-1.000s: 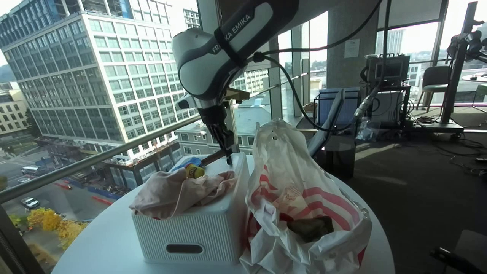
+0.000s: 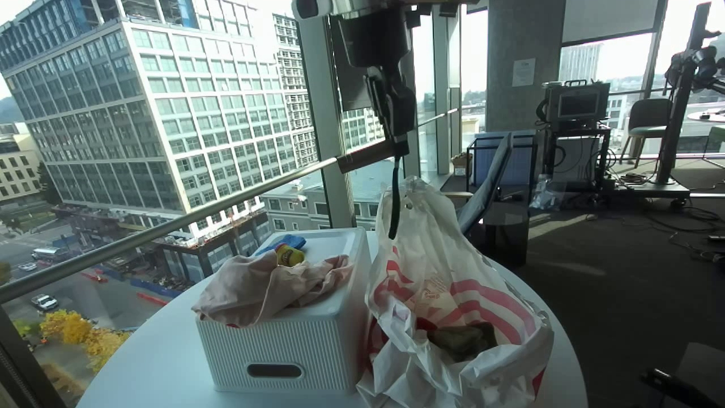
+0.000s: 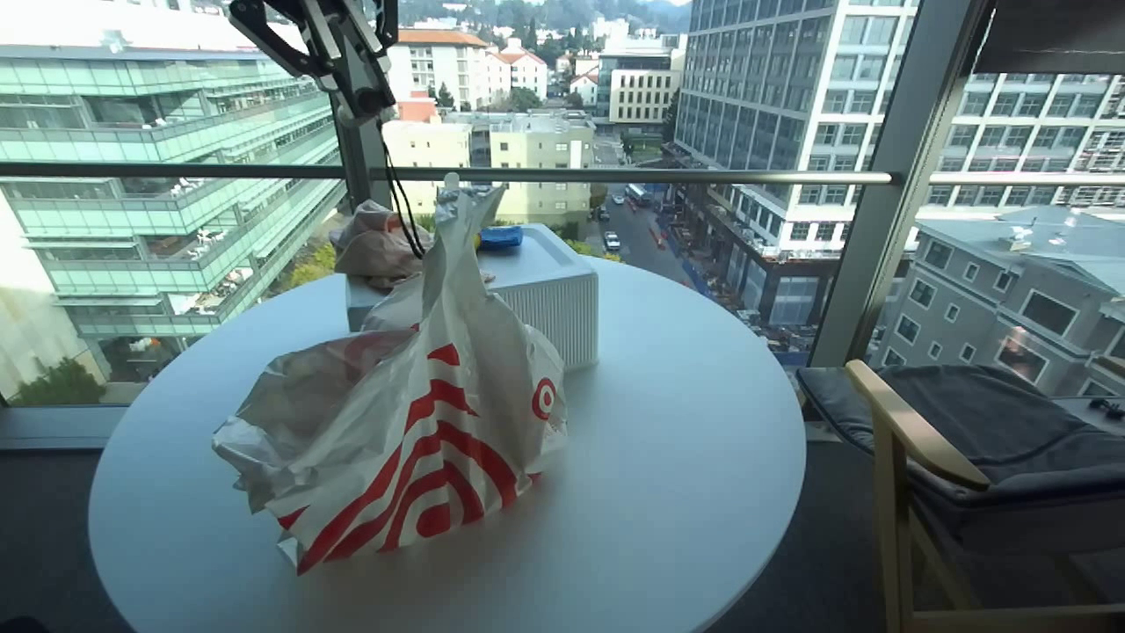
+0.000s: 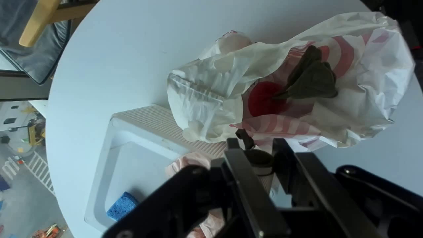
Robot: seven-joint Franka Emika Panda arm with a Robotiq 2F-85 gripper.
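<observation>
High above the table, my gripper is shut on a brown rod-like handle with a dark cord loop dangling from it. In the wrist view the handle's round end sits between the fingertips; its far part is hidden. Exterior view 2 shows the loop hanging behind a white plastic bag with red rings. That bag lies with its mouth open, a dark green-brown item inside. Beside it stands a white ribbed box.
On the box's top lie a pink cloth, a yellow container and a blue sponge. The round white table is bare on its right side in exterior view 2. A chair stands beyond its edge.
My gripper has risen from the box top and moved right towards the bag, carrying the brown handle. The loop now hangs free. Bag, box and cloth have stayed put.
</observation>
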